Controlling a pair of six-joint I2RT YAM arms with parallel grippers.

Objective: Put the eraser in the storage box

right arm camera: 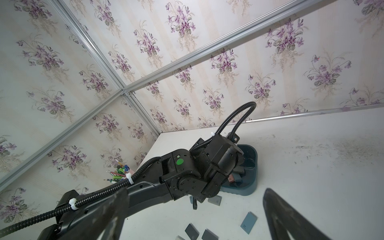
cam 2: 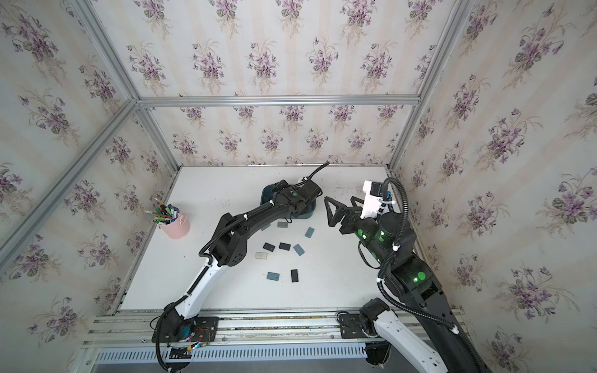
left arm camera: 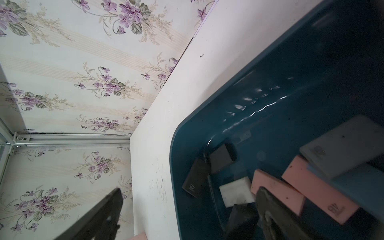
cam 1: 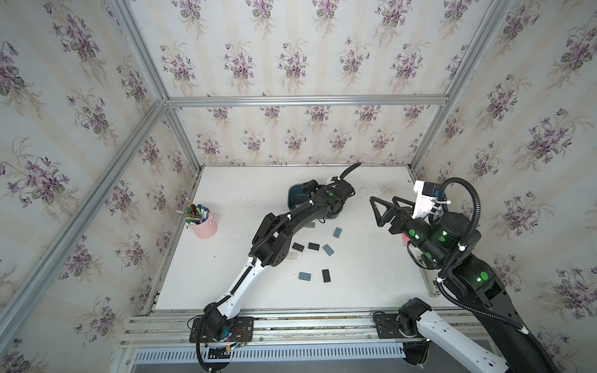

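A dark teal storage box (cam 1: 295,197) stands at the back middle of the white table, holding grey, pink, white and blue erasers (left arm camera: 236,192). My left gripper hangs over the box, its fingers wide open; in the top views the arm hides part of the box. Loose erasers, black, blue, grey and cream, among them a blue one (right arm camera: 248,222), lie on the table in front of the box. My right gripper (cam 1: 386,214) is raised at the right, open, with nothing between its fingers.
A pink pen cup (cam 1: 203,228) stands at the left edge. A reddish object at the right edge is mostly hidden by my right arm. The table's left and right middle areas are clear.
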